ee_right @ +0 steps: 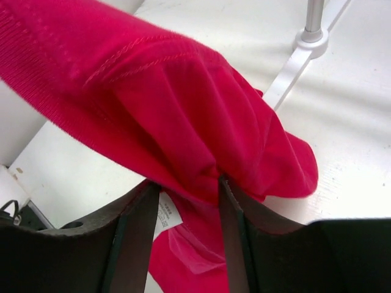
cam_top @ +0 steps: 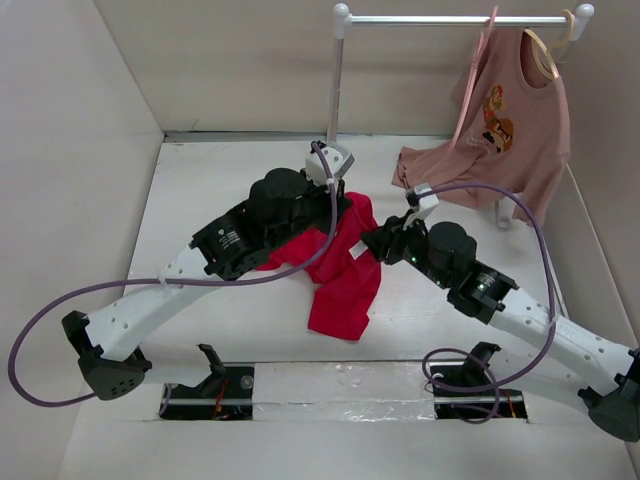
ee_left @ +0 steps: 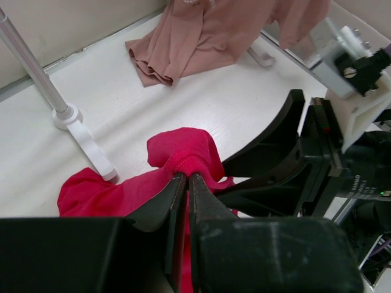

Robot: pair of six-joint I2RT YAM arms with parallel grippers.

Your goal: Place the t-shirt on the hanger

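Observation:
The red T-shirt (cam_top: 340, 305) lies crumpled on the white surface, with part of it lifted between my grippers. My left gripper is shut on a fold of the red cloth, seen at its fingertips in the left wrist view. My right gripper (cam_top: 370, 240) is beside it at the shirt; in the right wrist view its fingertips (ee_right: 227, 192) stand a little apart, with red fabric and a white label (ee_right: 168, 213) behind and between them. Whether it grips the cloth is unclear. Pink and wooden hangers (cam_top: 474, 70) hang on the rail.
The metal rail (cam_top: 430, 21) spans the back on a post with a white foot (ee_left: 88, 143). A pink T-shirt (cam_top: 520, 130) hangs at the right, its lower part on the surface. Bare surface lies to the left of the red shirt.

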